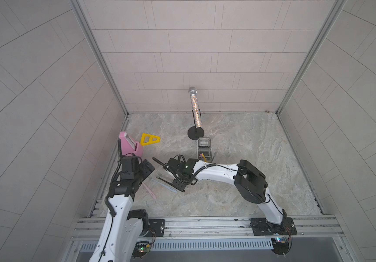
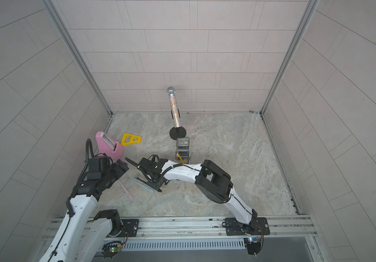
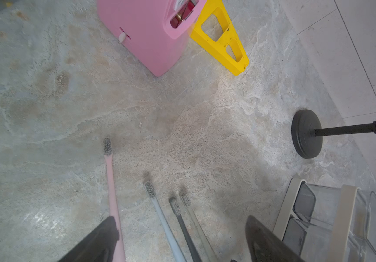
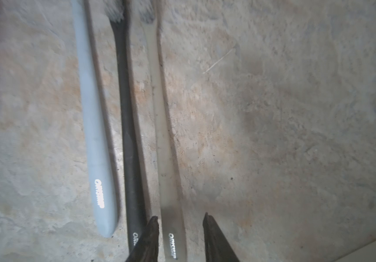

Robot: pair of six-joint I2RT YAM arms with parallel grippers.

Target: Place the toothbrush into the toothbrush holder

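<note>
In the right wrist view a beige toothbrush [image 4: 168, 174] lies flat with its handle end between the fingers of my right gripper. A gap shows on its right side, and the fingers are open. Close on its left lie a black toothbrush [image 4: 129, 144] and a light blue toothbrush [image 4: 94, 144]. A pink toothbrush [image 3: 111, 183] lies apart from them in the left wrist view. My left gripper hangs open above the brushes, holding nothing. The holder [image 1: 204, 144], a box with compartments, stands behind the right arm with something yellow at its front.
A pink device [image 2: 109, 144] and a yellow frame [image 2: 131, 139] stand at the back left. A microphone on a round black base [image 1: 195, 132] rises behind the holder. The table's right side is clear.
</note>
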